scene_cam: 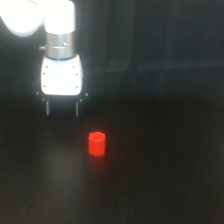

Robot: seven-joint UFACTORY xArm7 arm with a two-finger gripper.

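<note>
A small bright red block [97,144] with a flat top stands upright on the dark surface, just below the middle of the view. Up and to its left is my gripper [62,110], pointing downward beneath the white hand [62,77]. Its two thin fingers are spread well apart, and only dark background shows between them. Clear space separates the fingertips from the block.
The dark, faintly reflective tabletop [160,170] is bare around the block. Behind it hangs a dark backdrop [150,50]. No other objects or obstacles can be made out.
</note>
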